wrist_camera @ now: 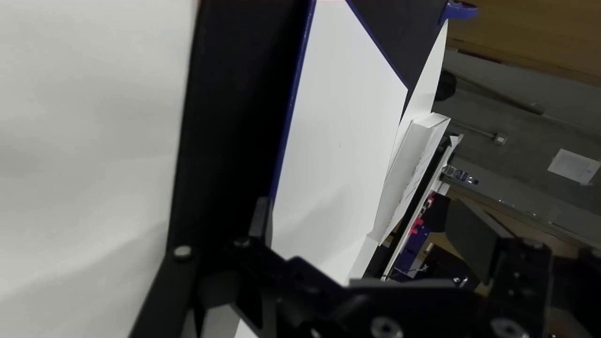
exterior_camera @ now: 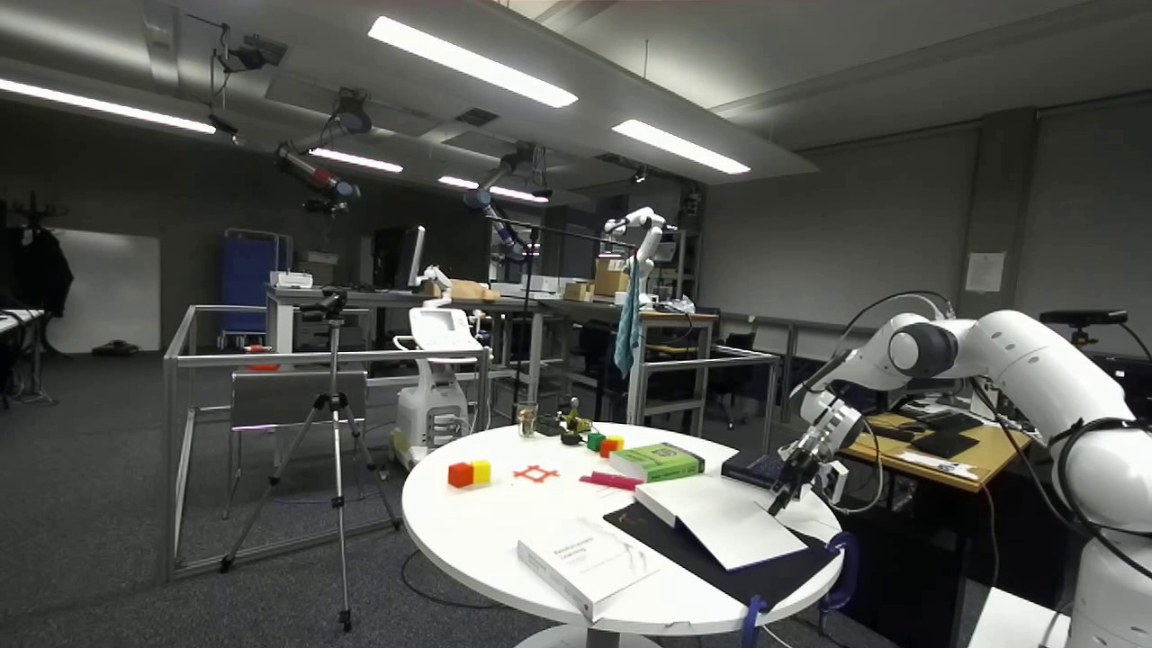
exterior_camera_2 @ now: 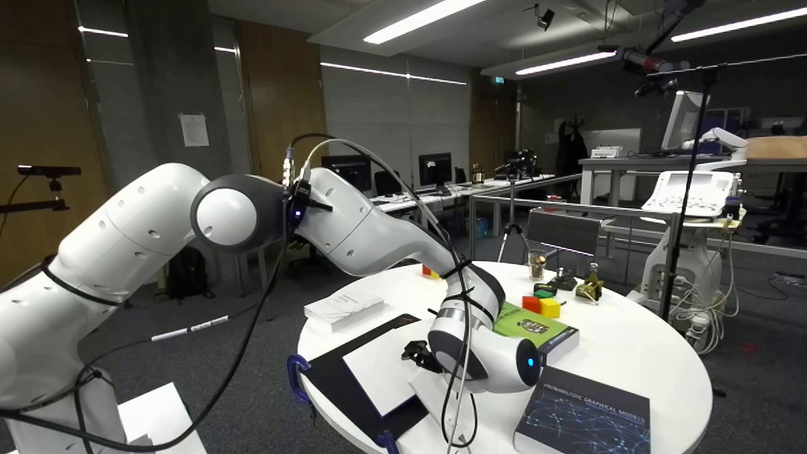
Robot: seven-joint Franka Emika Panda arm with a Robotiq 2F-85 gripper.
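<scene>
An open white book (exterior_camera: 745, 527) lies on a black mat (exterior_camera: 675, 551), its blue-edged inner cover spread toward the table's near side. In the second exterior view the same white cover (exterior_camera_2: 382, 371) shows left of my gripper (exterior_camera_2: 420, 355). From the first exterior view, my gripper (exterior_camera: 779, 499) hangs low at the book's right side. The wrist view shows the gripper open, its fingers (wrist_camera: 260, 219) spread apart, with the white panel (wrist_camera: 338, 141) behind the gap. Whether a fingertip touches the book cannot be told.
A white book (exterior_camera: 589, 562), a green book (exterior_camera: 656, 461) and a dark blue book (exterior_camera_2: 586, 412) lie around the mat. Coloured cubes (exterior_camera: 469, 473) and a glass (exterior_camera: 526, 419) stand farther off. Blue clamps (exterior_camera: 845, 572) grip the table edge. The table's left part has free room.
</scene>
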